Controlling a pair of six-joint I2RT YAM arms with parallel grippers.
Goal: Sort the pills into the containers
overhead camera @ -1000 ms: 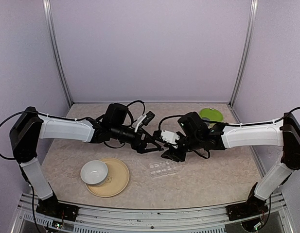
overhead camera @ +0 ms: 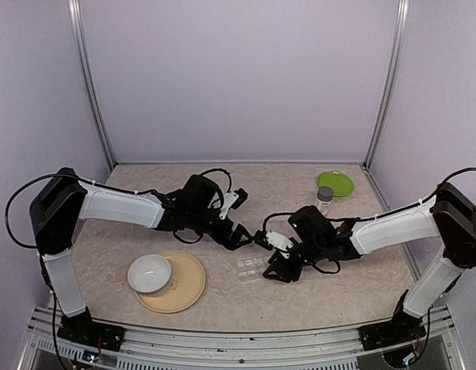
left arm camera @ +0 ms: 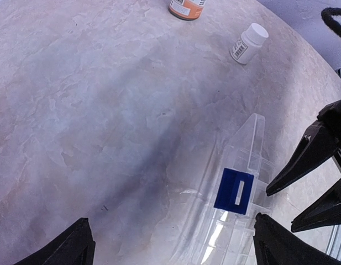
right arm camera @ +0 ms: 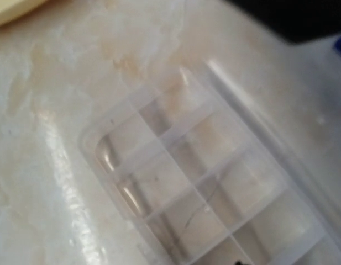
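A clear pill organiser [overhead camera: 250, 270] with square compartments lies mid-front on the table; its compartments [right arm camera: 209, 182] fill the right wrist view, with no pills discernible, and a blue label [left arm camera: 234, 190] shows in the left wrist view. My left gripper [overhead camera: 236, 236] is open above and behind it, nothing between its fingers. My right gripper [overhead camera: 278, 271] is low at the organiser's right end; in the left wrist view its fingers [left arm camera: 303, 154] stand apart beside the box. A bottle [overhead camera: 324, 200] and a small white bottle [left arm camera: 246, 44] stand behind.
A white bowl [overhead camera: 149, 271] sits on a round tan board [overhead camera: 183, 297] at the front left. A green plate [overhead camera: 339, 183] lies at the back right. The back middle and right front of the table are clear.
My right gripper has come down towards the table and slightly forward, uncovering the bottle behind it. The left arm has shifted slightly rightward.
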